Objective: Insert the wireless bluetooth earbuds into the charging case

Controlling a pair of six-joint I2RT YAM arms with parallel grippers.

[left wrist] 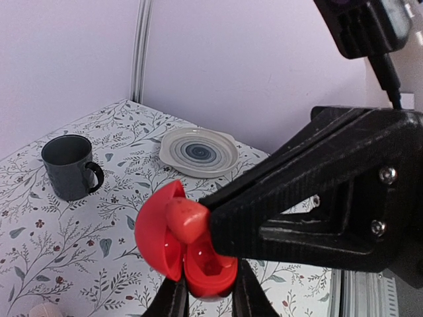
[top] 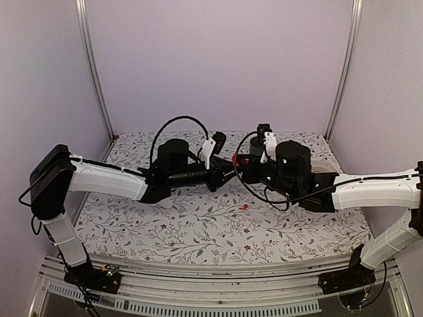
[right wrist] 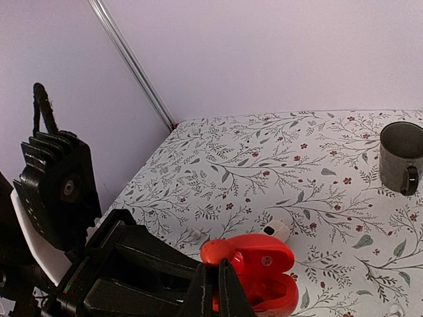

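Note:
Both grippers meet above the middle of the table. In the left wrist view, the open red charging case [left wrist: 158, 234] is held low in the fingers of my left gripper. A red earbud [left wrist: 188, 221] sits at the case's opening, with my right gripper's black finger pressed beside it. In the right wrist view, the earbud [right wrist: 215, 251] is at the tips of my right gripper, next to the case's lid and cavity [right wrist: 264, 290]. Whether it is seated cannot be told. A small red piece [top: 244, 207] lies on the table.
A dark mug [left wrist: 66, 165] stands behind on the floral table [top: 165, 231], with a pale plate [left wrist: 198, 168] to its right. Walls enclose the back and sides. The front half of the table is mostly clear.

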